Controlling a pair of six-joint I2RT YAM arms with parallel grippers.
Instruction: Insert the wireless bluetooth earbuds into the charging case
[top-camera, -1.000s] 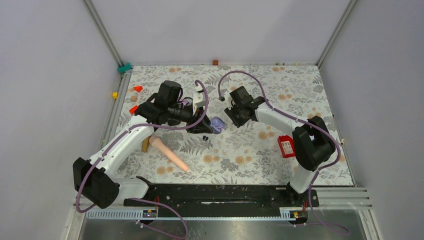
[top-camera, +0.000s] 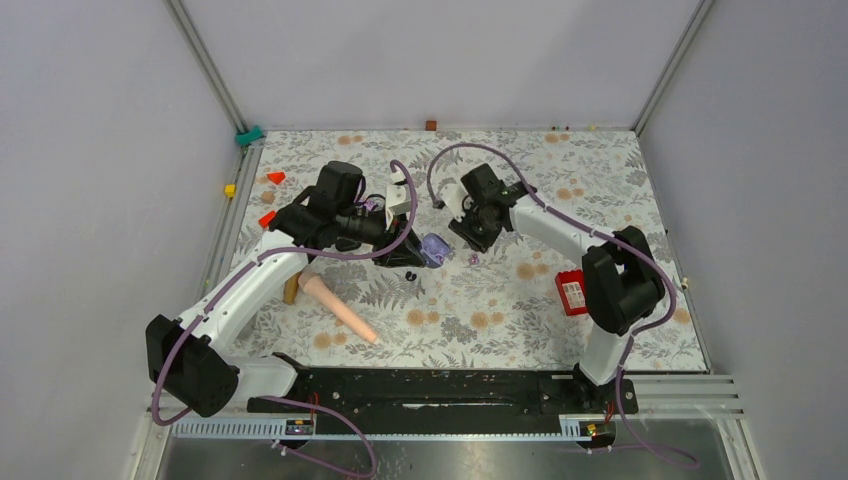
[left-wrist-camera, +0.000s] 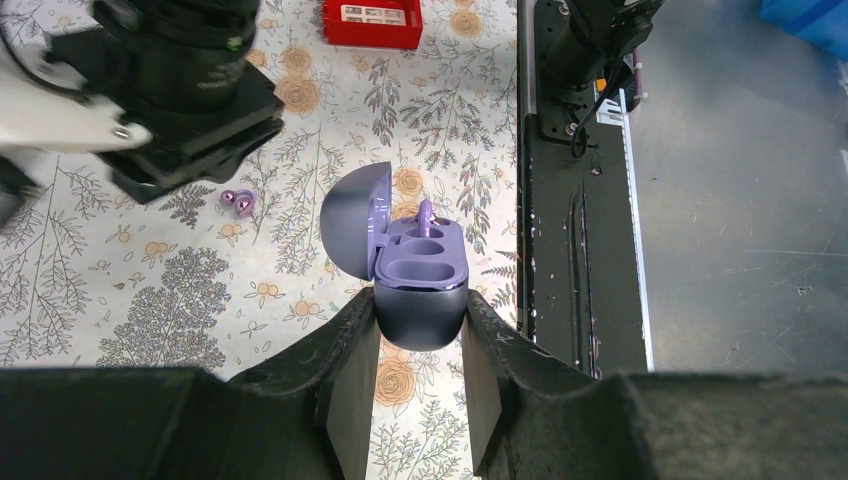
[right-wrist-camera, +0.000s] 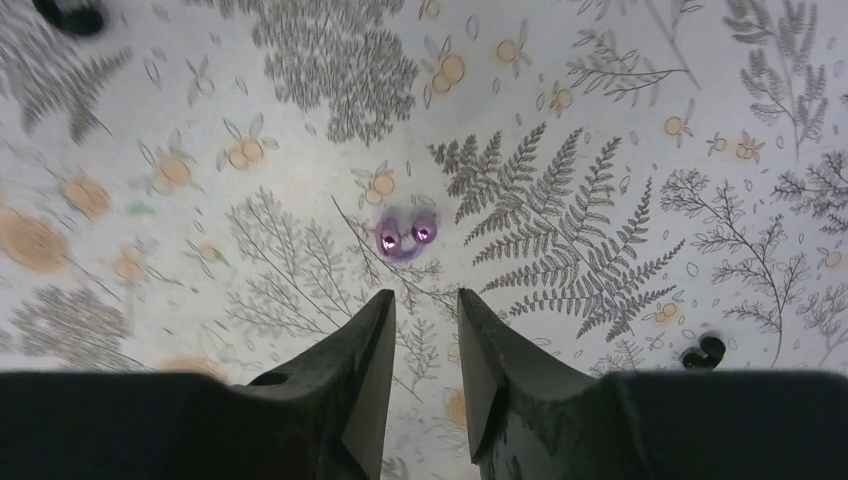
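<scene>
The charging case (left-wrist-camera: 420, 305), dark outside with a lavender inside, hangs above the table with its lid (left-wrist-camera: 352, 220) raised. My left gripper (top-camera: 418, 256) is shut on its lower body. Oval hollows face up inside the case, and a small purple peg (left-wrist-camera: 426, 215) stands out at the back of it; whether that is an earbud I cannot tell. One purple earbud (right-wrist-camera: 403, 237), curved with two shiny round ends, lies on the patterned cloth. Over it, in the right wrist view, my right gripper holds its fingers apart, nothing between them; the earbud is beyond the fingertips.
A small black object (top-camera: 410, 275) rests on the cloth near the left gripper. At the right stands a red box (top-camera: 573, 293); a peach-coloured rod (top-camera: 338, 308) lies front left. The cloth (top-camera: 500, 335) in front of the case is mostly clear.
The purple earbud, out of sight in the top view a second ago, now shows on the cloth beside the right gripper. The right arm has shifted slightly; the left arm and case look still.
</scene>
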